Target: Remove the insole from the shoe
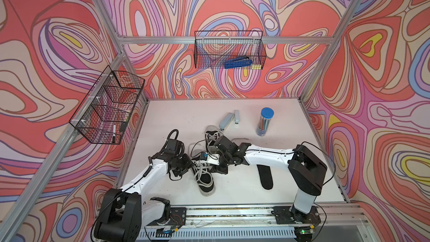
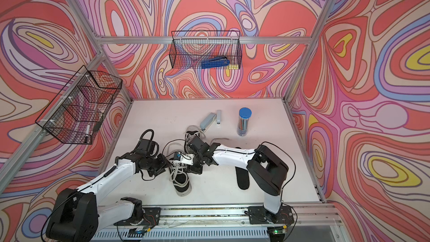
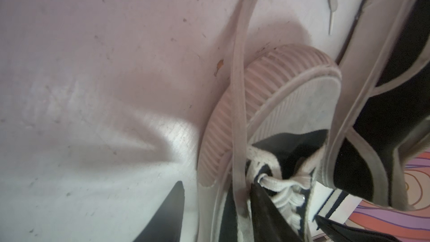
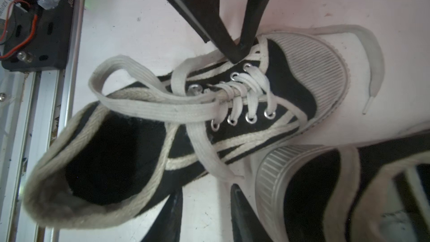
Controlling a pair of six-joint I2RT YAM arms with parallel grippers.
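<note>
A black and white laced shoe (image 1: 206,182) lies near the table's front edge, its heel toward that edge. In the right wrist view its dark opening (image 4: 112,165) shows; no insole can be made out inside. My left gripper is open at its front half, one finger beside it and the other over its lace side. My right gripper stands open on the shoe's other side, bare table showing between its fingers. Behind is a second shoe (image 1: 212,133), partly hidden by the right arm. A black insole (image 1: 265,178) lies flat on the table at right.
Loose laces (image 4: 376,58) trail over and around the shoes. Two grey-blue boxes (image 1: 227,121) and a blue-lidded clear jar (image 1: 264,123) stand at the back. The left back area of the table is clear.
</note>
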